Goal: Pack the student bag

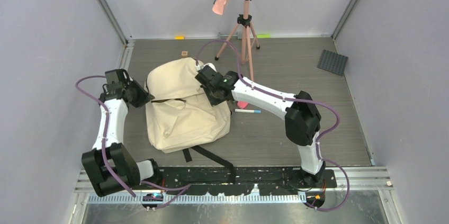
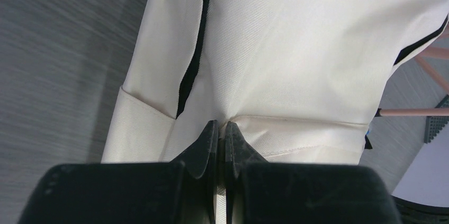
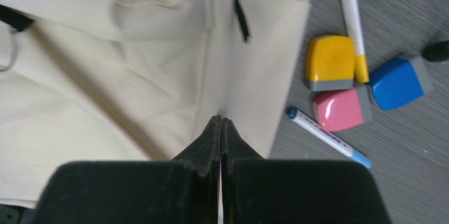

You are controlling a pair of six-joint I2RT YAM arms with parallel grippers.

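The cream student bag [image 1: 182,123] lies flat on the grey floor. My left gripper is shut on the bag's fabric at its left edge, by the opening. In the right wrist view my right gripper is shut with nothing between its fingers, above the right side of the bag. The black zipper pull [image 3: 15,18] lies on the fabric at far left in that view, apart from those fingers. From above, a dark line of zipper [image 1: 168,100] runs right from the left gripper.
Right of the bag lie a yellow block [image 3: 331,60], a pink block [image 3: 339,110], a blue block [image 3: 397,83], a blue-capped marker [image 3: 328,136] and a white-and-yellow marker [image 3: 350,12]. A tripod [image 1: 244,23] stands behind. Black straps [image 1: 214,158] trail in front.
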